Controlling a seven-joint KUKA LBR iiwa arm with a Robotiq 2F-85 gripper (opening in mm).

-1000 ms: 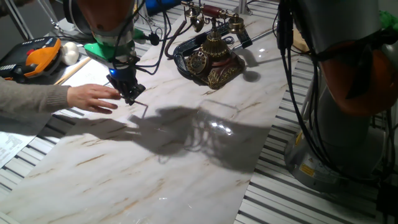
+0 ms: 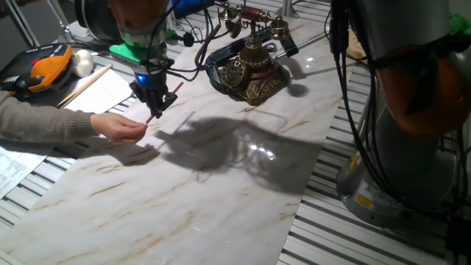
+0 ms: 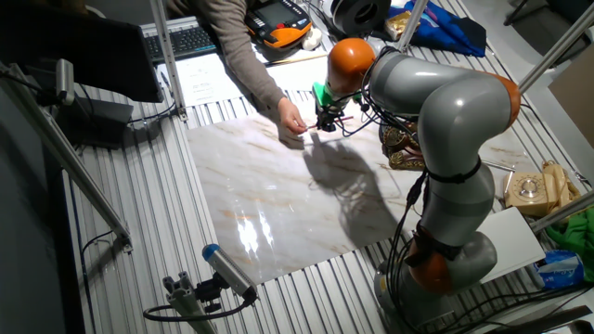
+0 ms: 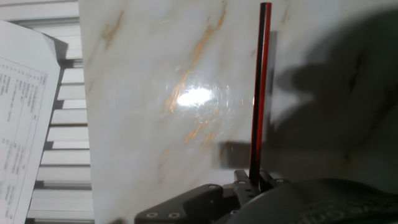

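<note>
A thin red-and-black pencil (image 4: pixel 260 93) runs up the wrist view from between the fingers of my gripper, which looks shut on its shaft. In exterior view 1 the gripper (image 2: pixel 157 109) hangs above the marble-patterned board, and the pencil (image 2: pixel 177 89) slants through it. A person's hand (image 2: pixel 118 128) pinches the pencil's near end on the left side. The contact between pads and pencil is partly hidden by the gripper's own body.
An ornate antique telephone (image 2: pixel 255 73) stands at the back of the board (image 2: pixel 147 213). Papers (image 3: pixel 213 82) and an orange-and-black device (image 2: pixel 37 70) lie beyond the person's arm (image 3: pixel 243 46). The front of the board is clear.
The gripper has shifted slightly up and right in exterior view 1. The hand, its fingers spread beside the gripper a second ago, now pinches the pencil's end, and the pencil shows clearly.
</note>
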